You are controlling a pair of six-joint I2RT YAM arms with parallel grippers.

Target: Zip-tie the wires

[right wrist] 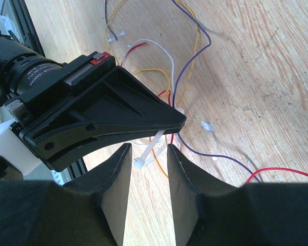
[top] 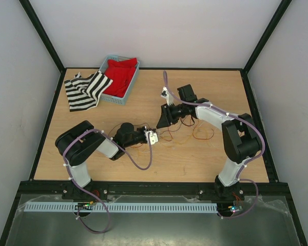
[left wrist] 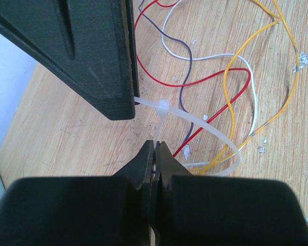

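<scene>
A white zip tie curves in a loop around the red, white and yellow wires, its small head raised above the table. My left gripper is shut on the strap just below that head. The right gripper stands part open beside it, one dark finger large in the left wrist view. In the right wrist view, a length of the tie runs from the left gripper's tip into the gap between the right fingers; whether it touches either one, I cannot tell.
Loose wires spread over the table to the right. At the back left stands a blue-grey basket with a red cloth, next to a striped cloth. The table's front middle is clear.
</scene>
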